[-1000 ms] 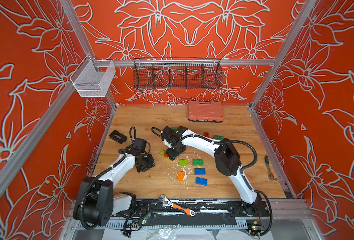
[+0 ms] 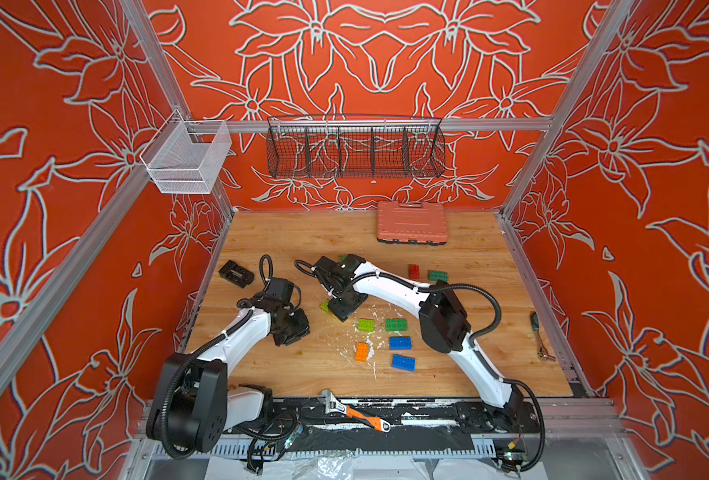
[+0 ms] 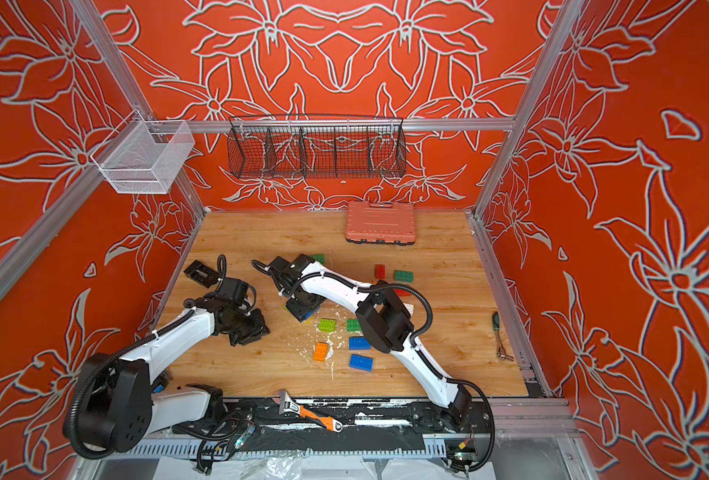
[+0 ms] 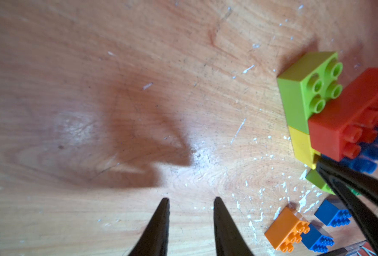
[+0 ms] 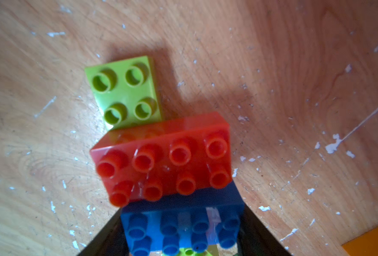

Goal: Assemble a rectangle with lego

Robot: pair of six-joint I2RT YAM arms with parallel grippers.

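In the right wrist view a lime brick [image 5: 120, 91] lies flat, with a red brick [image 5: 163, 160] against or over its lower end. A blue brick [image 5: 182, 221] sits along the red one's near side; whether the two are joined cannot be told. My right gripper is open, its fingers to either side of the blue brick. A yellow brick [image 4: 300, 145] shows beside the lime one, partly below the red brick, in the left wrist view. My left gripper stands open over bare wood, apart from the bricks, with nothing between its fingers.
Loose on the table are a lime brick [image 2: 365, 325], a green brick [image 2: 396, 325], an orange brick [image 2: 361, 352] and blue bricks [image 2: 400, 342]. Farther back lie a red brick [image 2: 413, 271], a green one [image 2: 437, 275] and a case [image 2: 411, 221]. The back left is mostly clear.
My right gripper has shifted slightly left over the last second and now covers the red brick visible earlier beside the lime brick. The left arm stays almost still.
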